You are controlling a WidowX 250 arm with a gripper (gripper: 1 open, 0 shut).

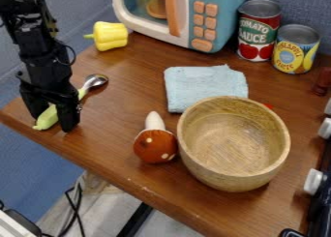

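My black gripper (52,105) is low at the left edge of the wooden table, right over a spoon with a pale yellow-green handle (45,121) and a silver bowl end (95,81). The fingers cover the middle of the spoon; whether they are closed on it is hidden.
A folded light-blue cloth (204,84), a wooden bowl (234,144) and a toy mushroom (155,146) occupy the middle and right. A toy microwave (181,16), two cans (258,33) and a yellow pepper (110,36) stand behind. Bare table lies right of the spoon.
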